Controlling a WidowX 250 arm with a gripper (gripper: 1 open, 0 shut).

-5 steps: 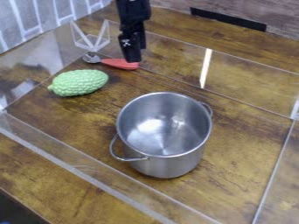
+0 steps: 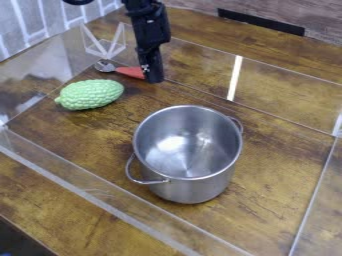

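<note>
The black gripper (image 2: 152, 74) reaches down from the top, low at the red handle of a spoon (image 2: 131, 72) whose metal end points left. Its fingertips look shut; whether any of the handle is between them cannot be told. A pale green bumpy vegetable (image 2: 88, 94) lies left, in front of the spoon. A large steel pot (image 2: 187, 185) with two loop handles stands in the front middle.
The wooden table (image 2: 281, 110) is mostly clear to the right and behind. Clear panels or edges run along the left and front, and white strips lie on the right.
The gripper has moved downward onto the red spoon handle. The spoon, vegetable and pot show no clear movement.
</note>
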